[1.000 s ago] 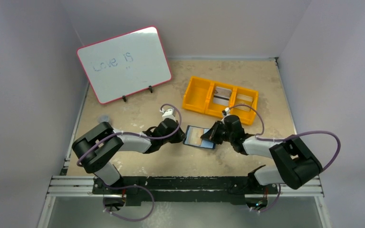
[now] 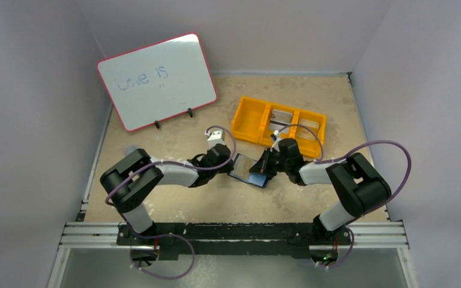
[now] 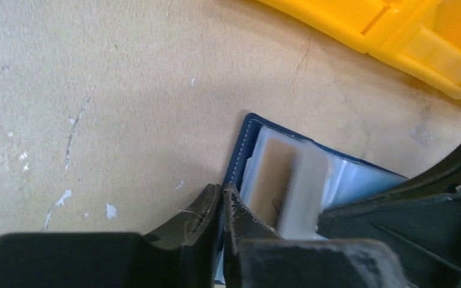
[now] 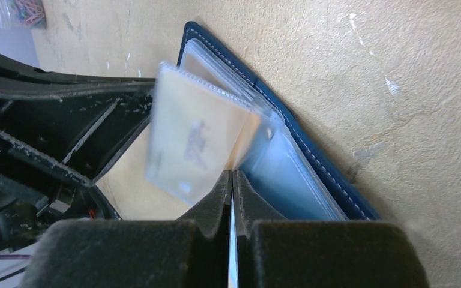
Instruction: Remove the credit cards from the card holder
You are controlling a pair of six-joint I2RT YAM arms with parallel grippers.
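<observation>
The open card holder, dark blue with clear and light-blue sleeves, lies on the table between my grippers. In the left wrist view my left gripper has its fingertips at the holder's stitched edge; whether it grips that edge is hard to tell. In the right wrist view my right gripper is shut, its tips on the sleeves beside a raised, blurred clear sleeve. I cannot tell whether a card is in that sleeve.
A yellow three-compartment tray with cards in it stands behind the holder. A whiteboard is at back left. A small clear container of clips is at the left. The front table is clear.
Both arms have shifted, the right one toward the back and left, the left one slightly rightward. The holder has moved and turned between them.
</observation>
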